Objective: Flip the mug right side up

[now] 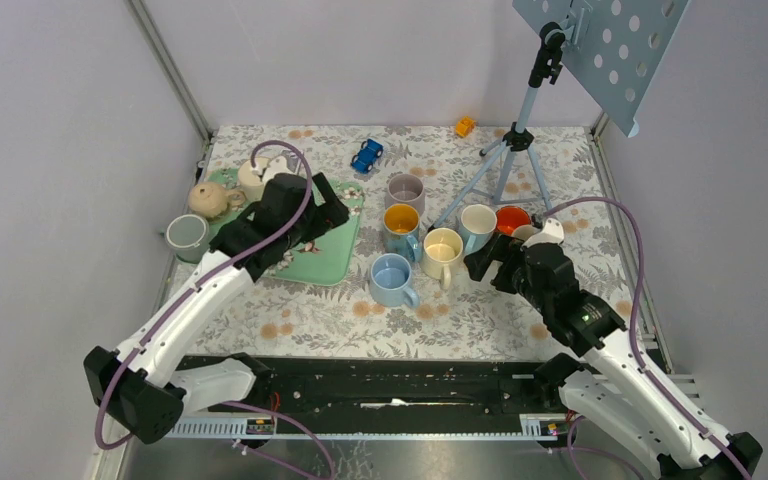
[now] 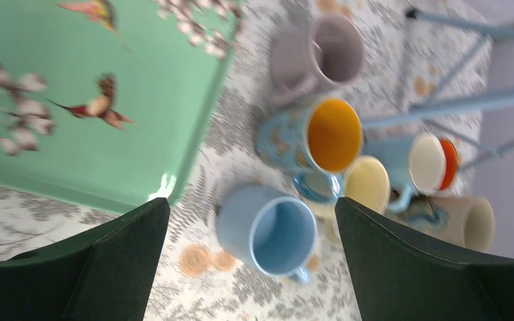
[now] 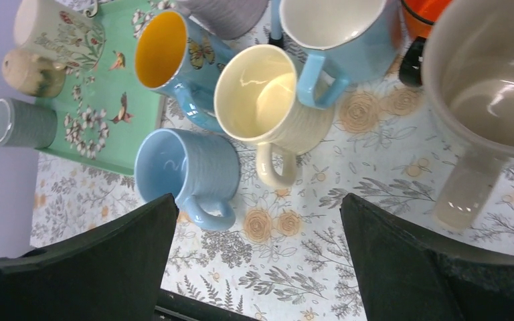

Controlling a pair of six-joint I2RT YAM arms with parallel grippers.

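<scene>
My left gripper (image 1: 327,200) hangs open over the green tray (image 2: 154,120), with nothing between its fingers. Its view shows a blue mug (image 2: 241,221), a yellow-lined mug (image 2: 281,137) and a lilac mug (image 2: 291,57) beside the tray. My right gripper (image 1: 490,258) stands open near the cream mug (image 3: 311,127); a large taupe mug (image 3: 482,174) is at the right of its view. On the tray's left side are a white flowered mug (image 3: 63,40), a tan pot (image 1: 210,200) and a pale mug (image 1: 188,238), partly off it.
A blue tripod (image 1: 520,150) stands behind the mugs, a red mug (image 3: 423,17) near its foot. A blue toy car (image 1: 367,156) and an orange toy (image 1: 465,126) lie at the back. The front of the table is clear.
</scene>
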